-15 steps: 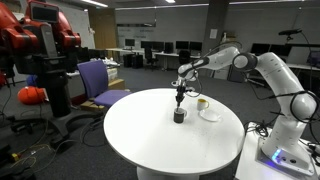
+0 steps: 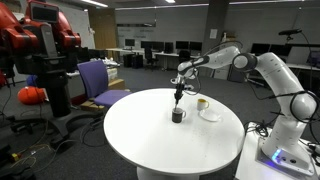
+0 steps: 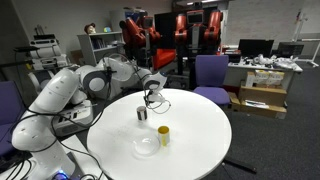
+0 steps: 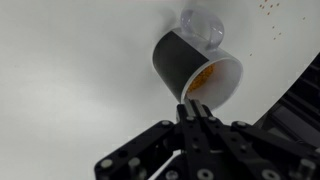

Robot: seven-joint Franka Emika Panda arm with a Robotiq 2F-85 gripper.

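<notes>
A dark mug point(image 2: 178, 116) stands on the round white table, below my gripper point(image 2: 179, 99). From the wrist view, this mug point(image 4: 180, 62) has a black outside, a white inside and a clear-looking handle point(image 4: 203, 25). Orange-brown grains point(image 4: 201, 78) lie inside it. My gripper is shut, its fingertips at the near edge of the mug's rim; whether they touch it I cannot tell. Nothing shows between the fingers. In exterior view 2 the mug point(image 3: 142, 114) stands near the arm's end.
A yellow cup point(image 3: 163, 135) and a white plate point(image 3: 146, 147) share the table, apart from the mug. A few small crumbs point(image 4: 272, 6) are scattered past the mug. Much of the white table point(image 2: 150, 145) is bare. A purple chair point(image 2: 96, 80) stands beyond its edge.
Very little differs: the mug seems shifted slightly left in exterior view 1, with the gripper staying just above it. The cup and plate have not moved.
</notes>
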